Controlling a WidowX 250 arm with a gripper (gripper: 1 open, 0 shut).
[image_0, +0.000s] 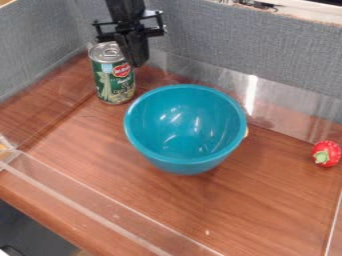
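Observation:
My black gripper (134, 50) hangs at the top left, just above and right of a green-labelled can (112, 78) standing upright near the back-left corner. The gripper looks shut, with nothing visible between its fingers. A teal bowl (185, 130) sits empty in the middle of the wooden surface. A small red strawberry-like object (326, 153) lies at the right.
Grey padded walls (254, 45) enclose the back and left, with a clear strip along their base. The wooden floor (134, 205) is bare in front of the bowl.

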